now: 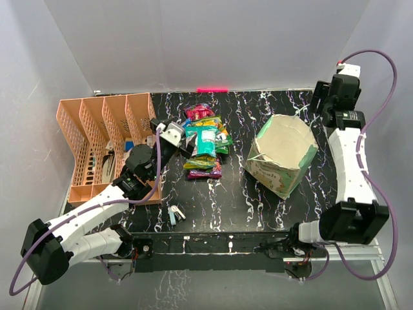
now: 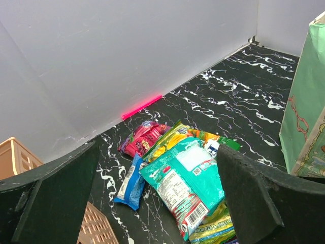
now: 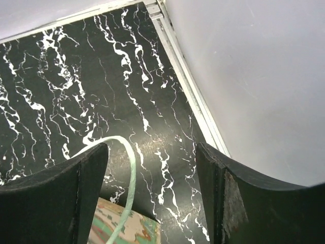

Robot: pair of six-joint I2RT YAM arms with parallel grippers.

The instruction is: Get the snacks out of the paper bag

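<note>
The paper bag (image 1: 282, 153) stands on the right half of the table, its mouth facing up; no snack shows in the part of its inside that I can see. Its pale handle (image 3: 131, 178) arches up in the right wrist view, near the left finger. Behind the bag, my right gripper is open and holds nothing. Several snack packets lie heaped mid-table, among them a teal bag (image 2: 185, 178), a red packet (image 2: 144, 137), a blue packet (image 2: 132, 182) and a yellow-green one (image 2: 216, 227). Over the heap's left side, my left gripper stands open and empty.
An orange compartment basket (image 1: 103, 106) with small items fills the left side. Small keys or clips (image 1: 175, 214) lie near the front edge. A pink strip (image 1: 212, 90) marks the back wall's foot. Bare table lies between heap and bag.
</note>
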